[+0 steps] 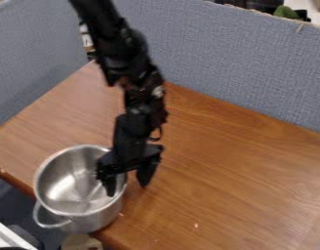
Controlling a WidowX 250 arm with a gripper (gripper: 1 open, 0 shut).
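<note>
My black gripper (126, 172) is low over the right rim of a steel pot (66, 200) at the lower left of the table. One finger reaches into or onto the pot's right side, the other is outside it to the right. Whether it grips the rim is hidden.
The wooden table (241, 176) is clear to the right and behind the pot. Grey padded walls (228, 63) line the back and left. The pot sits at the table's left front edge, beside a white object at the corner.
</note>
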